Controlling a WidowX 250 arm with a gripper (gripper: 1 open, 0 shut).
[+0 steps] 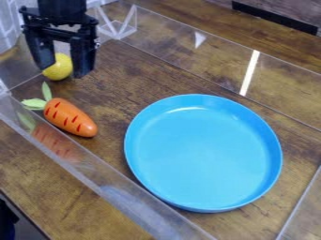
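My black gripper [59, 58] is at the upper left, its two fingers spread apart and open, over a yellow round object [58, 69] like a lemon, which shows between and below the fingers. An orange toy carrot [70, 117] with pale green leaves lies below it on the wooden surface. A large blue round plate [202, 150] lies at the right.
Clear plastic walls [113, 195] run along the lower left and the edges of the work area. The wooden surface [163, 70] above the plate is bare.
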